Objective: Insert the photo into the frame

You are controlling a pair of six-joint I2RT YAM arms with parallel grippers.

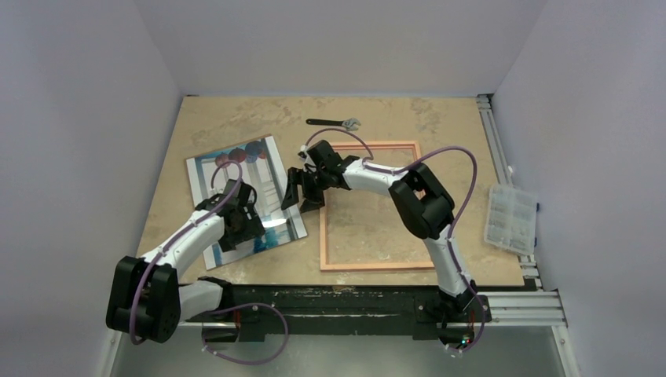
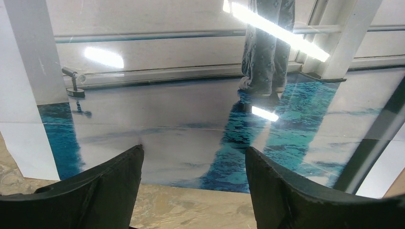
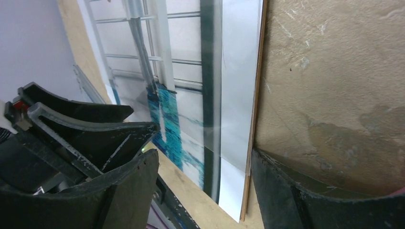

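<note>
The photo (image 1: pixel 263 169), a glossy print with a white border on a thin brown-edged board, lies tilted on the left of the table. My left gripper (image 1: pixel 239 232) is low over its lower part; in the left wrist view its fingertips (image 2: pixel 136 157) are apart at the edge of a clear sheet over the print. My right gripper (image 1: pixel 302 196) is at the photo's right edge, part open, one fingertip (image 3: pixel 260 167) against the board's edge. The empty wooden frame (image 1: pixel 369 266) lies to the right, partly under my right arm.
A wrench (image 1: pixel 331 122) lies at the back, a clear plastic organiser (image 1: pixel 510 220) at the right edge. The table (image 1: pixel 440 118) is clear at the back right.
</note>
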